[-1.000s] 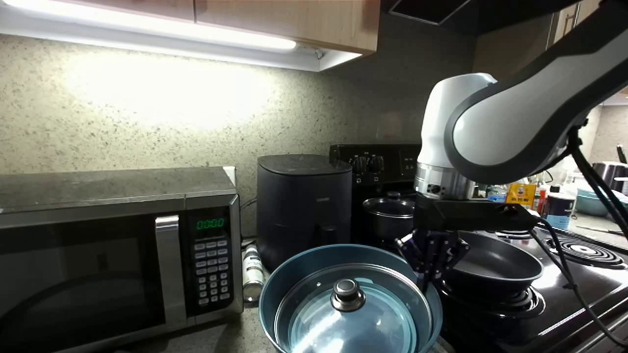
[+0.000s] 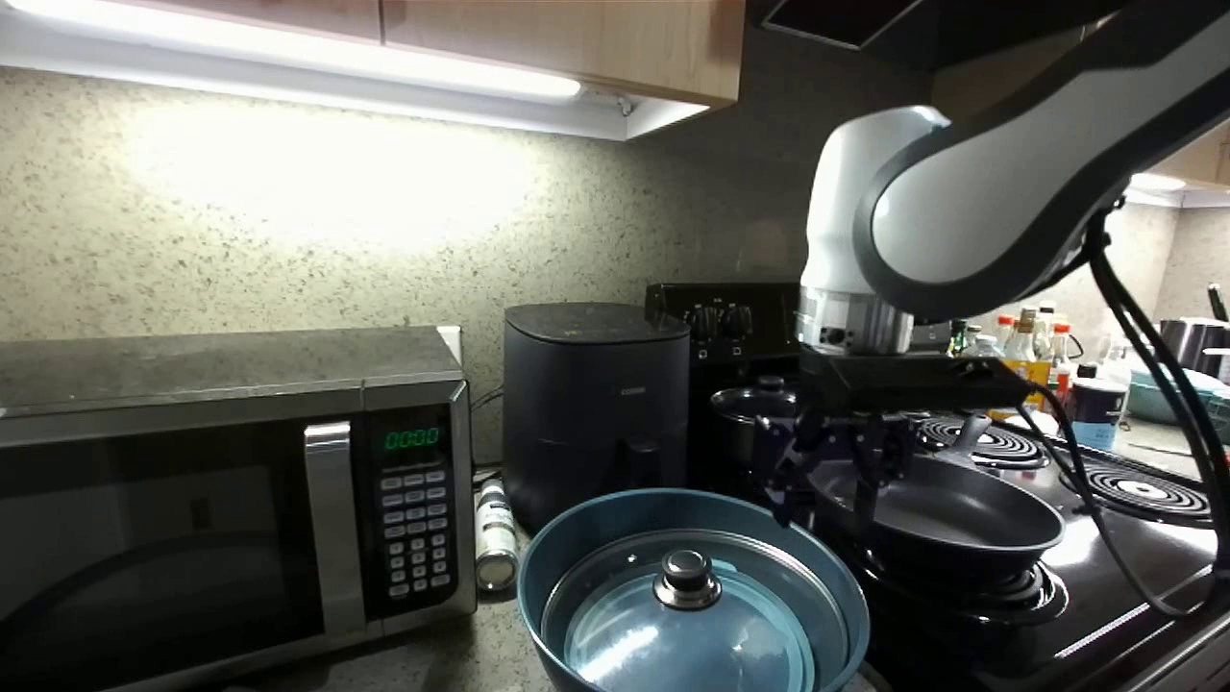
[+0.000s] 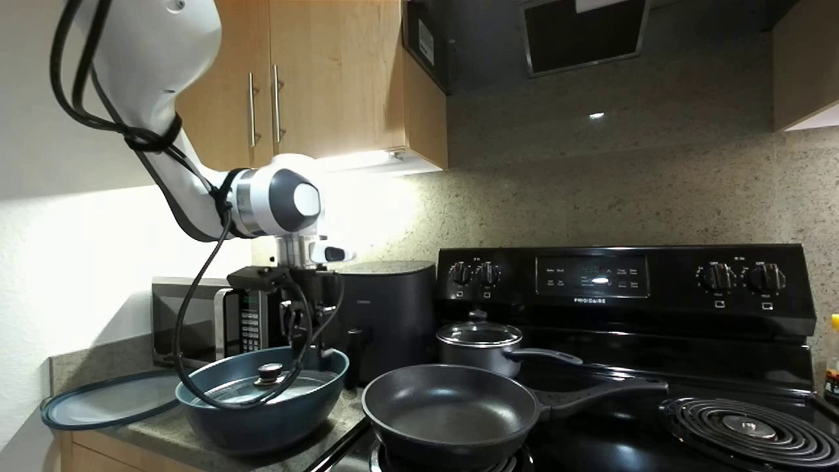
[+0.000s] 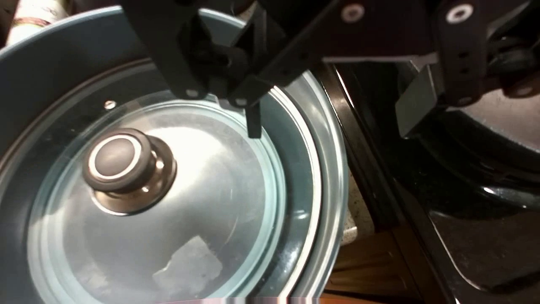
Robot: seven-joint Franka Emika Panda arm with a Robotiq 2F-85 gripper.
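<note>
A large blue-teal bowl [image 2: 848,588] stands on the counter beside the stove. Within it lies a round glass lid [image 4: 202,202] with a dark knob [image 4: 119,159]; the lid sits lower than the bowl's rim. My gripper is open, its two fingers apart and nothing between them. In the wrist view one finger [image 4: 254,121] appears over the bowl's inside and the other finger [image 4: 417,104] over the stove side. From exterior view 1, the gripper is at the bowl's back right rim; contact with it cannot be made out.
A dark pan [image 3: 448,409] sits on the front burner, close right of the bowl. Behind it stands a lidded saucepan [image 3: 480,346]. An air fryer [image 2: 594,404] and a microwave [image 2: 231,484] border the bowl. Another lid [image 3: 118,398] lies at the counter's left.
My gripper has risen and moved a little left and back from the bowl's right rim, and its fingers have spread. The bowl with its lid has shifted slightly to the right.
</note>
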